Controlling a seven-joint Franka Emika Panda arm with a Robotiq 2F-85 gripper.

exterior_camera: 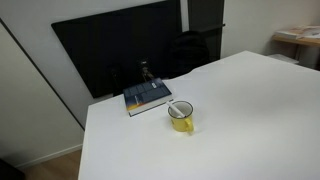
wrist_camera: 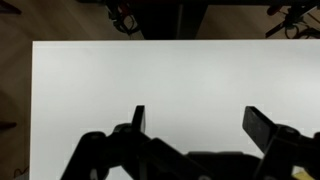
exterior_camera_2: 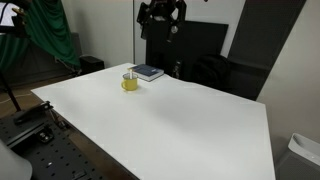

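A yellow mug (exterior_camera: 181, 121) stands upright on the white table (exterior_camera: 240, 120), with a pale stick-like object (exterior_camera: 174, 107) leaning out of its top. Close behind the mug lies a dark blue book (exterior_camera: 147, 96). In exterior view 2 the mug (exterior_camera_2: 129, 83) and the book (exterior_camera_2: 147, 72) are toward the far left of the table. My gripper is open above bare tabletop in the wrist view, nothing between its fingers. A sliver of yellow (wrist_camera: 302, 175) shows at that view's bottom right corner, partly hidden by a finger.
Most of the white tabletop (exterior_camera_2: 190, 125) is clear. Part of the dark robot arm (exterior_camera_2: 160, 12) hangs high at the top of exterior view 2. A black panel (exterior_camera: 120, 45) stands behind the table. A white bin (exterior_camera_2: 300, 157) is off its right side.
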